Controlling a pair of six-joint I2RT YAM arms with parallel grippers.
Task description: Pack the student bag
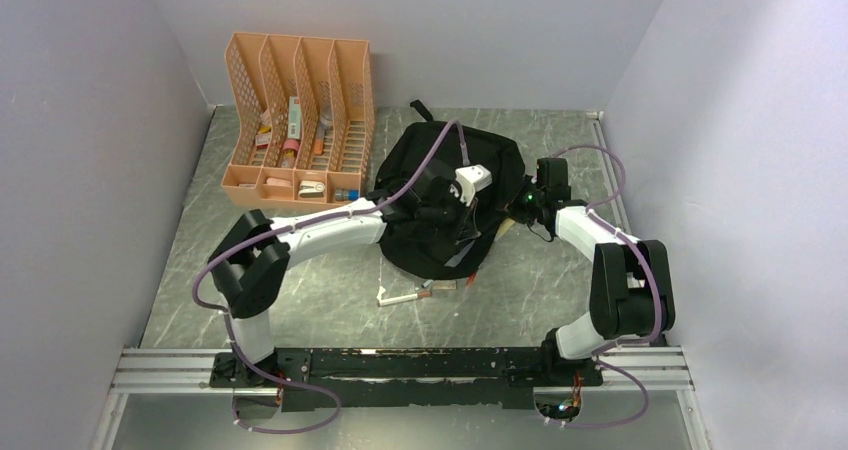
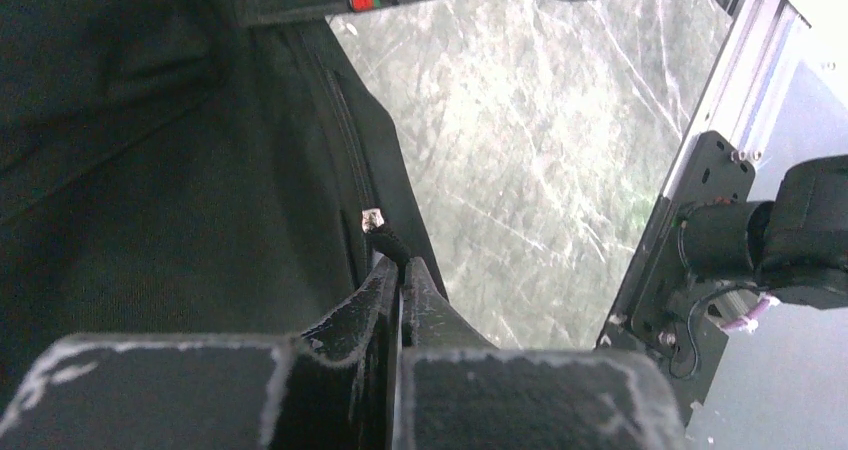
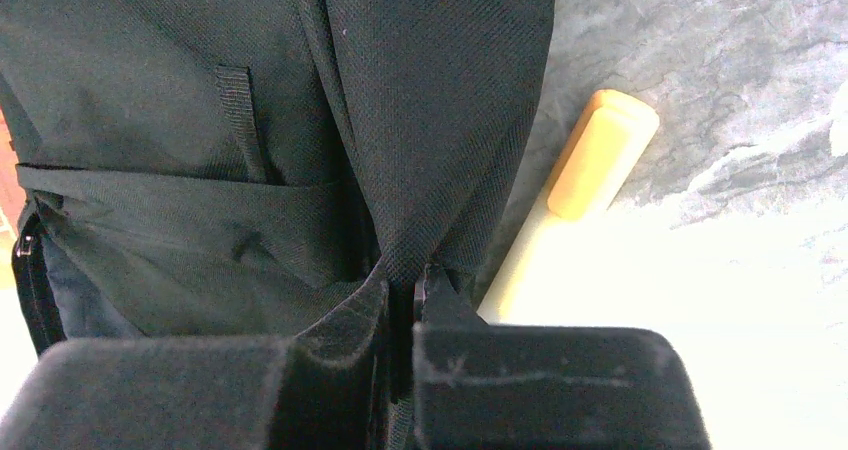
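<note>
The black bag (image 1: 447, 255) lies on the grey marbled table, its upper part partly covered by my left arm. In the left wrist view, my left gripper is shut on a short dark zipper pull (image 2: 387, 242), joined to a shiny slider (image 2: 372, 220) on the zipper line. Black bag fabric (image 3: 415, 210) is pinched between the fingers of my right gripper, at the bag's right side. From there the cloth runs up in a fold. How far the zipper is closed cannot be told.
An orange organizer (image 1: 372, 105) with several small items stands at the back left. A white and orange stick (image 1: 404, 298) lies before the bag. Beside the bag's right edge is an orange-ended object (image 3: 604, 155). The front left table is free.
</note>
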